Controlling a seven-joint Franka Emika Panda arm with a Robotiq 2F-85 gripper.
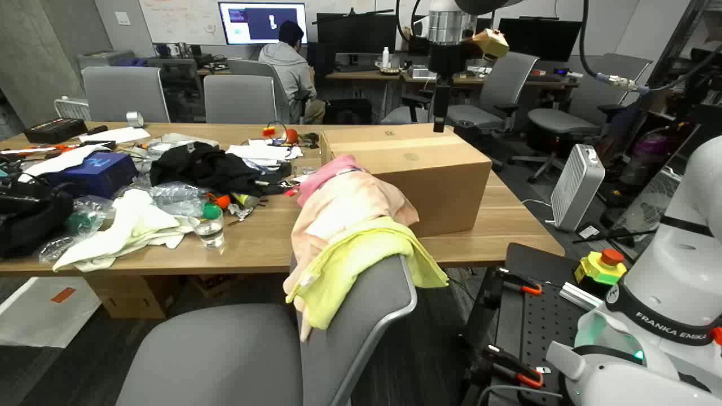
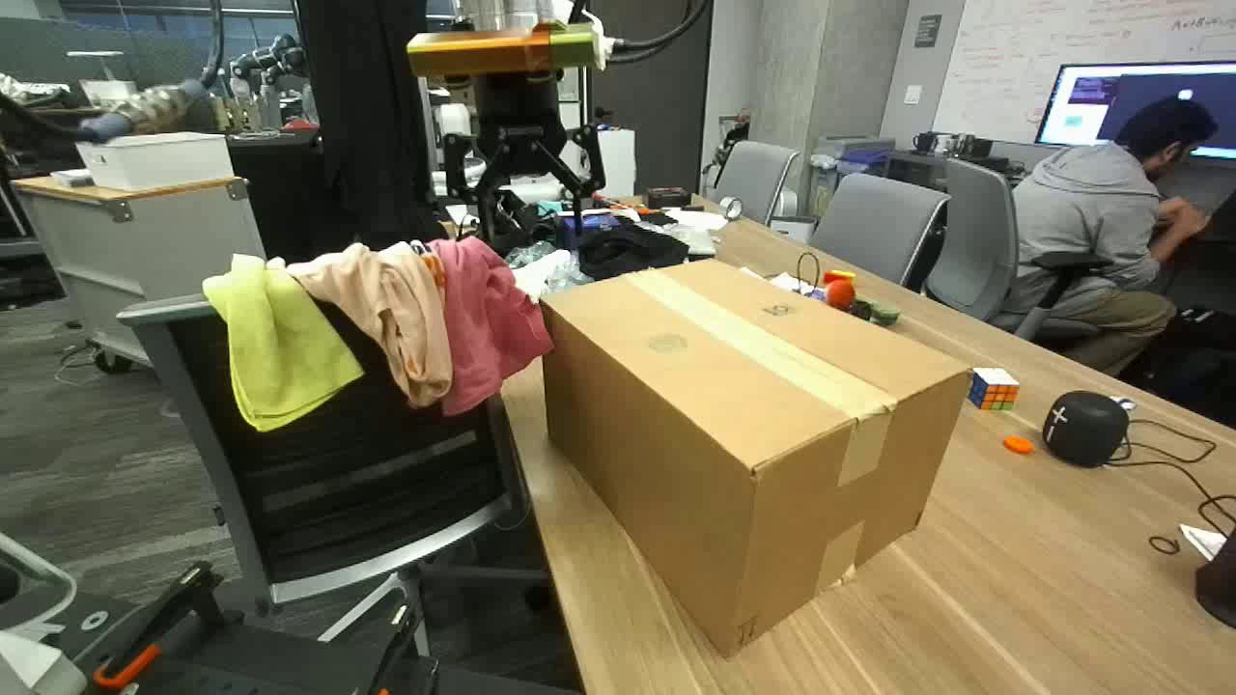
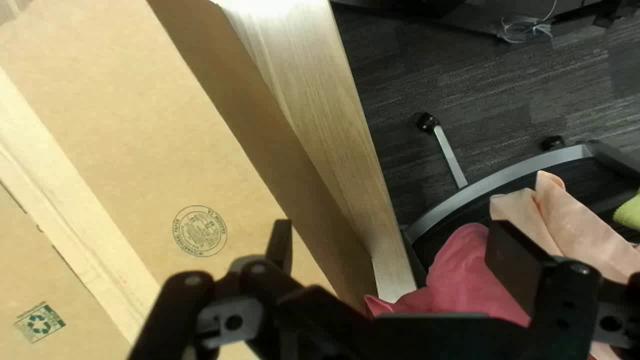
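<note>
Three cloths hang over the back of the grey chair: a yellow-green cloth, a peach cloth and a pink cloth, the pink one touching the cardboard box's near side in the second exterior view. Above them my gripper stands open, its fingers pointing down and spread wide. In the wrist view the gripper has nothing between its fingers; the box edge, the table edge and part of the pink cloth show below it. The peach cloth lies past the right finger.
A large taped cardboard box fills the table's near end. Clutter, including a black cloth, a white cloth and a glass, covers the far left. A Rubik's cube and a black speaker sit beyond the box.
</note>
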